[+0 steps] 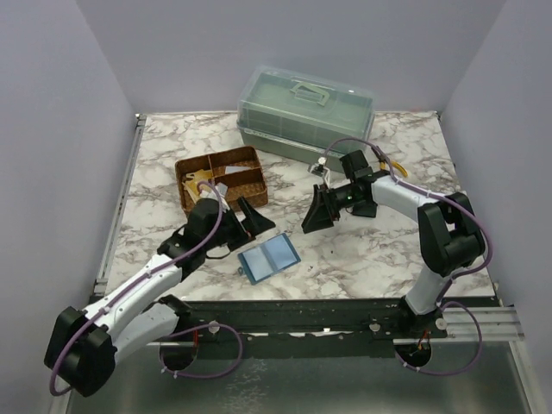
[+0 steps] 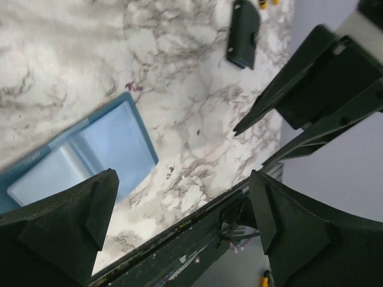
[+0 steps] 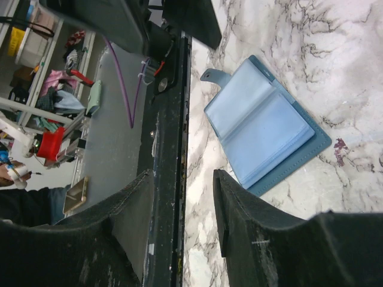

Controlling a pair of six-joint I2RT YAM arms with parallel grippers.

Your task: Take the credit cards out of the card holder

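Observation:
The card holder [image 1: 268, 257], blue-grey with pale inner pockets and a small strap, lies opened out flat on the marble near the front edge; it also fills the lower left of the left wrist view [image 2: 119, 143] and the middle of the right wrist view [image 3: 263, 137]. My left gripper [image 1: 253, 222] stands open just above it, up and left, nothing between its fingers. My right gripper [image 1: 315, 220] hangs to the upper right of the holder, part open, its fingers empty in the right wrist view [image 3: 182, 185].
A wicker divided basket [image 1: 241, 183] sits at back left, a large lidded plastic box [image 1: 306, 112] at the back. A yellow-handled tool lies behind the right arm [image 1: 448, 233]. The front table edge is close below the holder; the marble at right front is clear.

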